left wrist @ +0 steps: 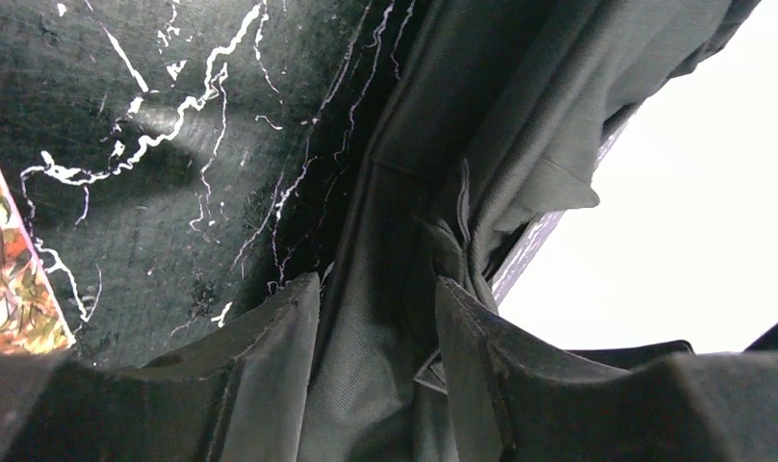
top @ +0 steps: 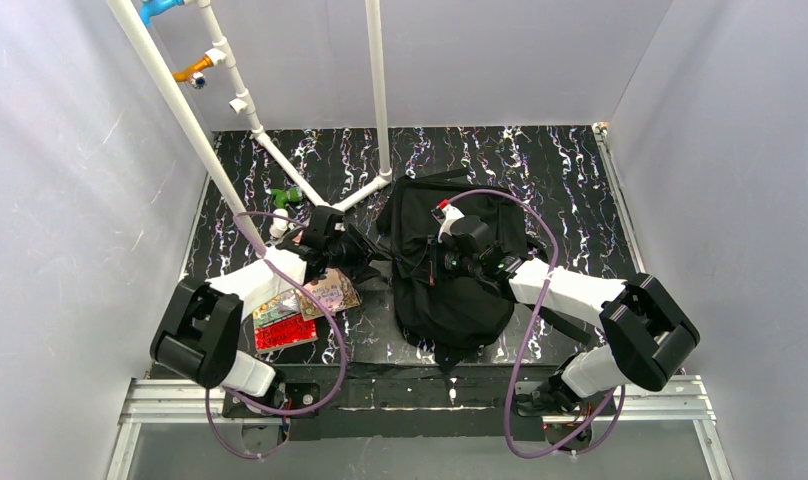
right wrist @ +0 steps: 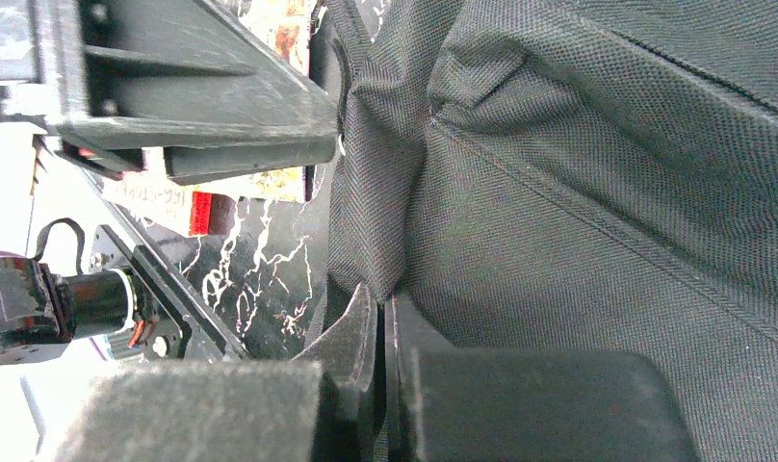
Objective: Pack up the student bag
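Observation:
The black student bag [top: 460,315] lies limp on the right half of the dark marbled table. My right gripper is shut on a fold of its fabric near the left side. Just left of it, my left gripper stands open around black fabric at the bag's edge, with a strip of it between the spread fingers. Books [top: 282,334] lie left of the bag, partly under the left arm; a patterned cover [left wrist: 10,269] shows at the left of the left wrist view.
White pipes [top: 370,186] with colored valves [top: 192,70] stand at the back left, a green fitting [top: 286,196] among them. Bare table [top: 580,180] shows at the back right. Light walls enclose both sides and the back.

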